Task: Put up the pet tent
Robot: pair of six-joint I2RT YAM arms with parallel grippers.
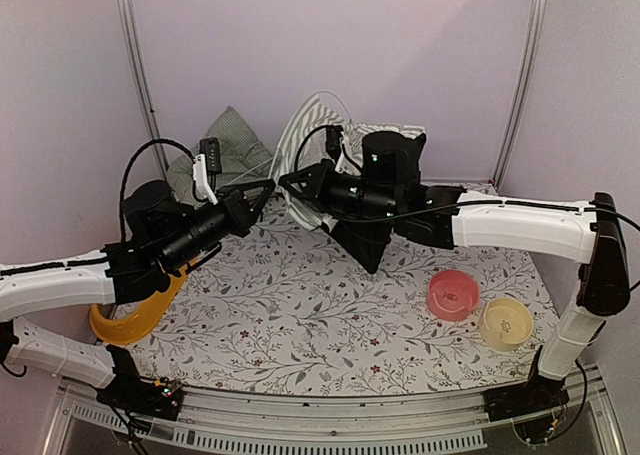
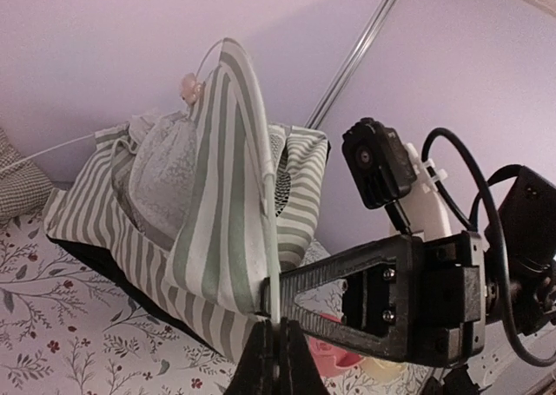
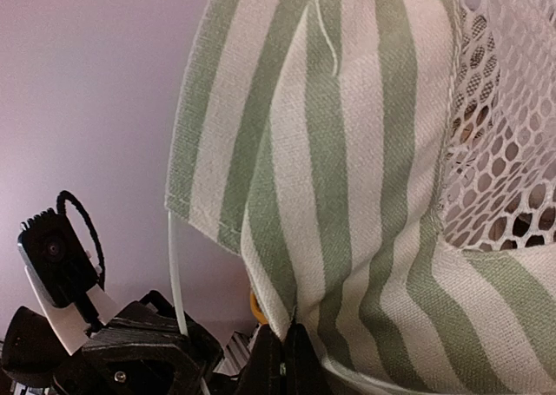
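Green-and-white striped tent fabric (image 2: 230,178) hangs half raised at the back of the table, with a mesh panel (image 3: 512,152) in one side. A thin white cord (image 2: 271,265) runs along the edge of a striped flap and comes out of it at the bottom. My left gripper is shut on this cord just below the flap. Close beside it, my right gripper is shut on the gathered lower edge of the striped fabric. In the top view, the left gripper (image 1: 270,183) and right gripper (image 1: 282,180) nearly touch.
A grey-green patterned cushion (image 1: 235,145) leans at the back left. An orange curved piece (image 1: 135,323) lies on the left. Pink bowl (image 1: 453,295) and yellow bowl (image 1: 506,323) stand at the right. The front middle of the flowered table (image 1: 310,325) is clear.
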